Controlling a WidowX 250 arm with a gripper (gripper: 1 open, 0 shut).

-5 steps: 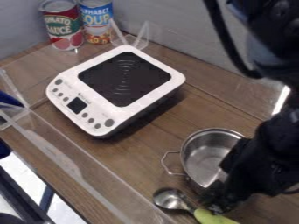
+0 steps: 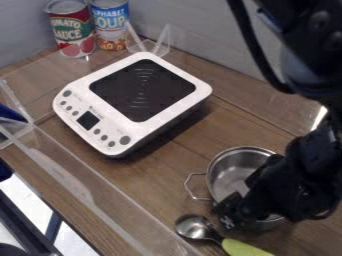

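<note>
My black gripper (image 2: 241, 207) is low at the bottom right, over the front of a small steel pot (image 2: 230, 167) with wire handles. It hides part of the pot, and its fingers are too dark to tell whether they are open or shut. A steel spoon (image 2: 194, 225) with a green handle (image 2: 243, 248) lies just in front of the pot, at the left of the gripper.
A white induction cooker (image 2: 183, 88) sits at the back left of the wooden counter (image 2: 74, 170). A tomato sauce can (image 2: 72, 32) and a soup can (image 2: 110, 28) stand behind it. Clear plastic edging runs along the counter's left edge.
The gripper has shifted slightly up and left over the pot since a second ago. The pot, spoon and cooker show no clear movement.
</note>
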